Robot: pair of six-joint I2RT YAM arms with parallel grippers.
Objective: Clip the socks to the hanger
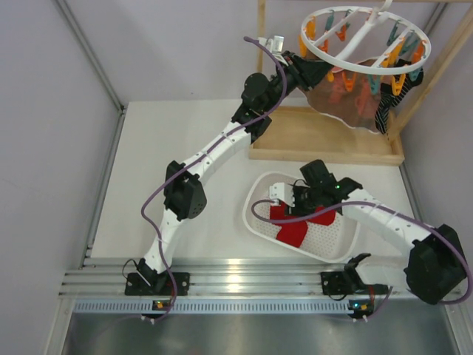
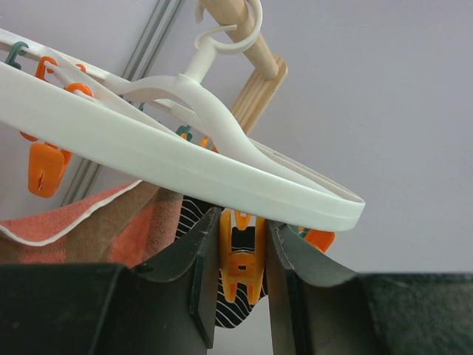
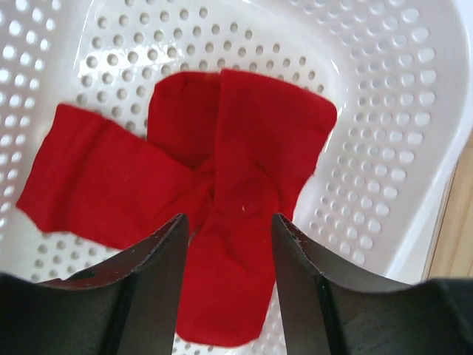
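Red socks [image 3: 244,148] lie overlapping in the white perforated basket [image 1: 255,231]. Over them is my right gripper, its fingers apart and nothing between them. In the top view that arm covers part of the red cloth. My left gripper is shut on an orange clip [image 2: 242,270] at the rim of the round white hanger [image 1: 365,69]. A brown and coral cloth with a white edge and a black and white striped sock [image 1: 385,107] hang from the hanger. Whether the held clip grips any cloth, I cannot tell.
The hanger hangs from a wooden stand with a flat base [image 1: 325,140] behind the basket. Several orange and teal clips dangle around the ring. To the left, the white table [image 1: 155,140] is clear apart from my left arm.
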